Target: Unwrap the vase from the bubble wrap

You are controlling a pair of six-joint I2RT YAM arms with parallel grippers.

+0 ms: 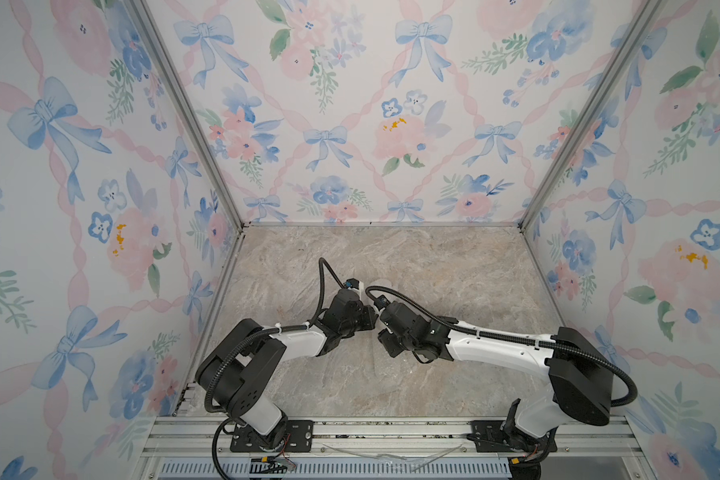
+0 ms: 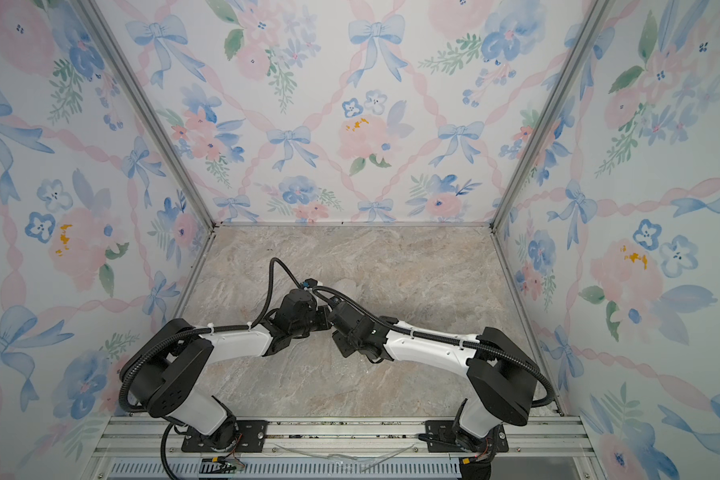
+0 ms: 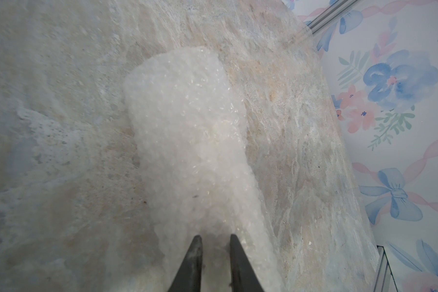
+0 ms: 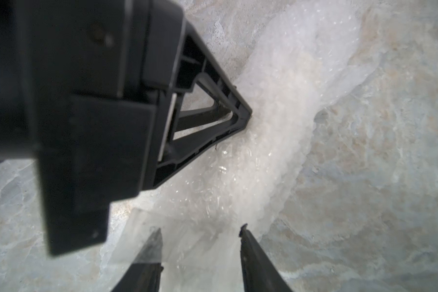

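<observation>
The wrapped vase, a long white bundle of bubble wrap (image 3: 189, 121), lies on the marble-patterned floor in the left wrist view. My left gripper is at its side, shut on the bubble wrap with the fingertips a little apart. In the right wrist view, the left gripper's fingers (image 4: 243, 114) press against the bundle (image 4: 262, 146). A smooth, clear piece of tape shows at the bottom of that view. My right gripper is partly open over this tape, with a finger to either side. The vase itself is hidden inside.
Both grippers are very close together at the middle, the right arm (image 1: 488, 352) covering much of the bundle from above. Free floor (image 1: 456, 264) extends behind and to both sides. Patterned walls enclose the back and sides.
</observation>
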